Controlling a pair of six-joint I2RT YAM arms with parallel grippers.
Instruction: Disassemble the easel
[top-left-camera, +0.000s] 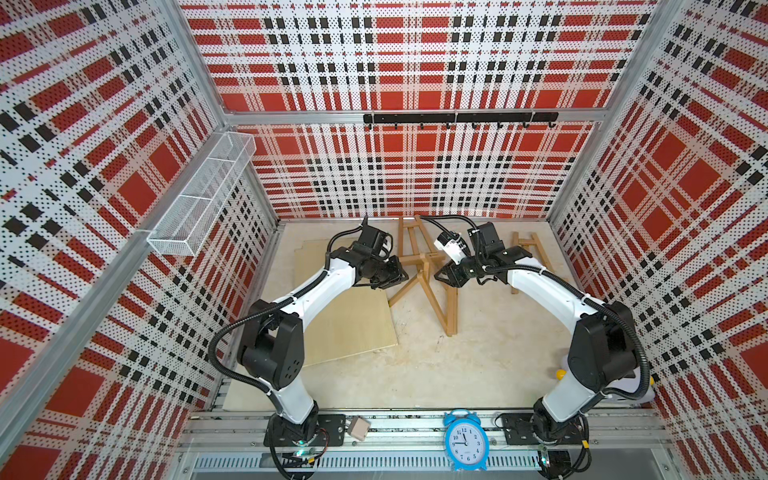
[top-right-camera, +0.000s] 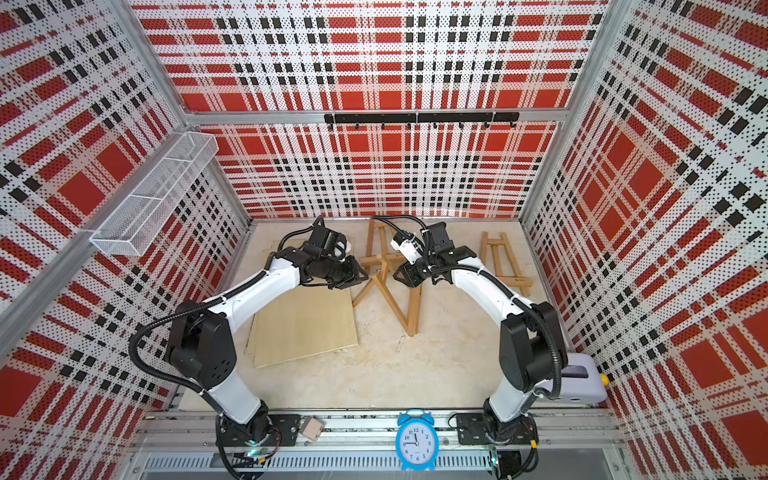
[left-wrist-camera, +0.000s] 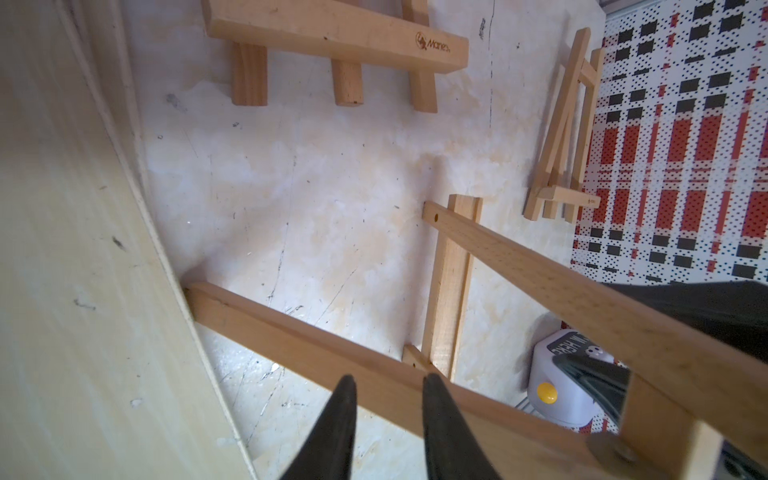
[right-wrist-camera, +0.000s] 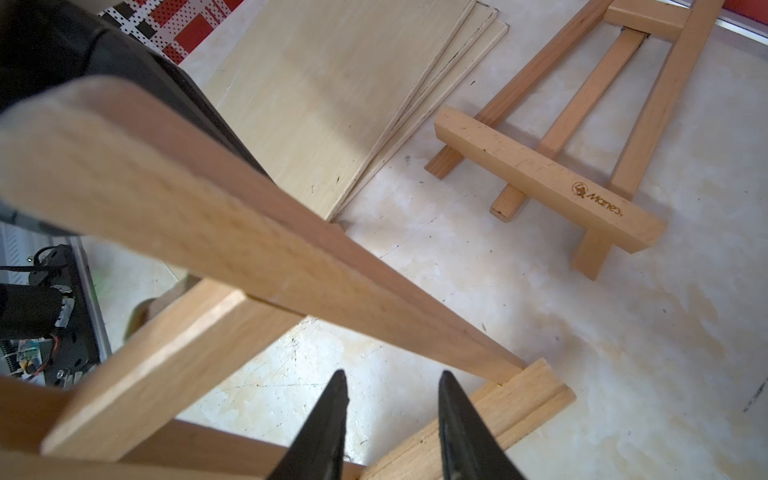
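Note:
A wooden easel (top-left-camera: 433, 301) stands on its spread legs at the table's middle, in both top views. My left gripper is open on its left side; in the left wrist view its fingertips overlap a long beam (left-wrist-camera: 308, 340), contact unclear. From the right my right gripper comes close, open too, its fingers pointing at the easel's foot bar (right-wrist-camera: 496, 416). A slanting leg (right-wrist-camera: 320, 268) crosses that view. Both gaps look empty. Black gripper bodies hide parts of the easel's top from above.
Behind lies another small easel (right-wrist-camera: 552, 180), with a third one (left-wrist-camera: 564, 136) near the right wall. Thin wooden boards (top-left-camera: 344, 324) cover the table's left. A grey box with a yellow knob (top-right-camera: 580, 380) sits front right. The front middle is bare.

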